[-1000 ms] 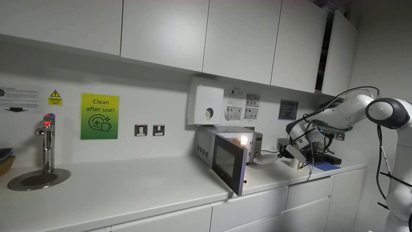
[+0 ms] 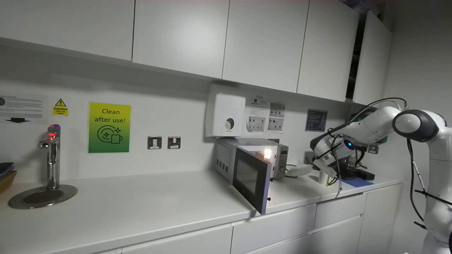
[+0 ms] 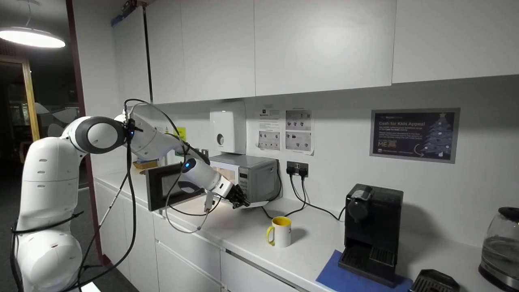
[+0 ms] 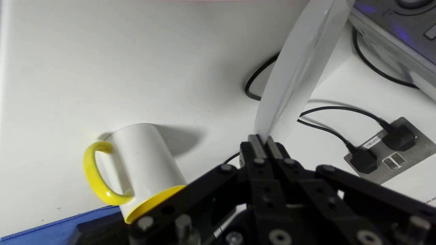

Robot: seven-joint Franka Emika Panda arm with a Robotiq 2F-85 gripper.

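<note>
In the wrist view my gripper is shut on the edge of a thin white item, flat or folded like a sheet or plate; which of these I cannot tell. The item stretches away from the fingertips, clear of the mug. From outside, the white item shows just right of the microwave, whose door stands wide open with the light on inside. The second exterior view has my gripper in front of the microwave's right side, above the counter.
A white mug with a yellow handle and inside stands upright on the counter. Beyond it are a coffee machine on a blue mat and a glass jug. Cables run to a wall socket. Counter left of the microwave is clear.
The white item has shifted a little right and up, away from the microwave door, and its tilt has changed. The arm's elbow has moved slightly left. Microwave and door are unchanged.
</note>
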